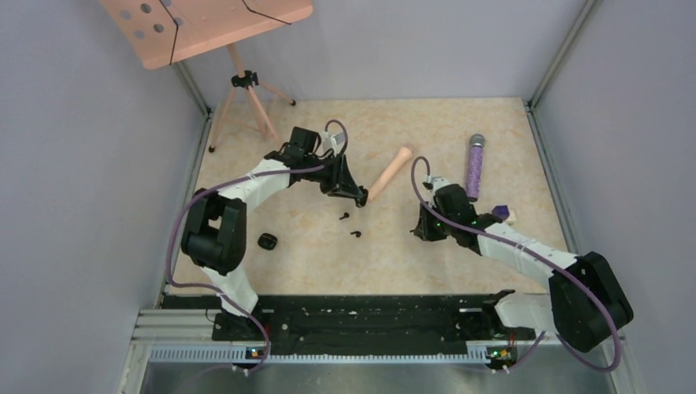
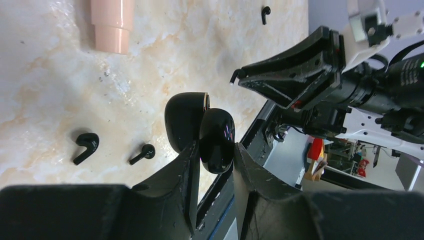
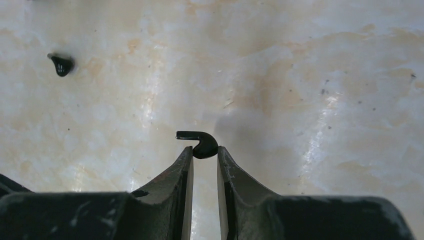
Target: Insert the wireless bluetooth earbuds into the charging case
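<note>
My left gripper is shut on the open black charging case, lid raised, above the table near the middle. My right gripper is shut on a black earbud, its stem pointing left in the right wrist view, to the right of the case. Two more small black earbuds, lie on the table below the left gripper. A closed black case lies at the left of the table.
A pink cylinder lies at the back middle, a purple microphone and a small purple object at the right. A pink stand occupies the back left. The front middle of the table is clear.
</note>
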